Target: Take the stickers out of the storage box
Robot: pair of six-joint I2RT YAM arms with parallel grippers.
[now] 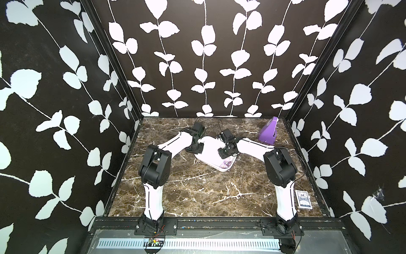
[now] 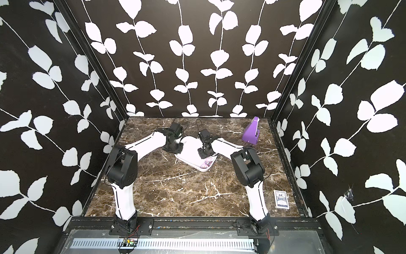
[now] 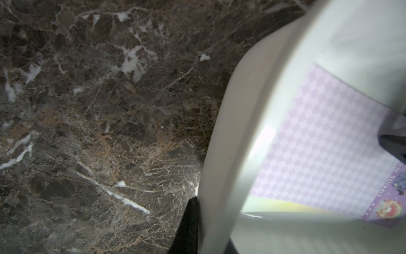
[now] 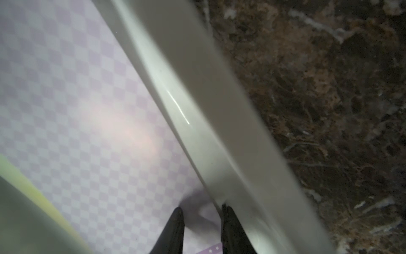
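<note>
A white storage box [image 1: 206, 157] sits mid-table, with purple-checkered stickers [image 3: 321, 148] [image 4: 105, 177] lying inside over a pale yellow sheet. My left gripper [image 1: 197, 148] is shut on the box's left wall, shown close up in the left wrist view. My right gripper [image 1: 224, 151] reaches inside the box at the opposite wall, part open, its tips low over the stickers and one against the wall's inner side. Nothing clearly shows between its fingers.
A purple wedge-shaped object [image 1: 267, 132] stands at the back right. A card pack [image 2: 281, 199] lies at the front right. The marble table is clear in front of the box and on the left.
</note>
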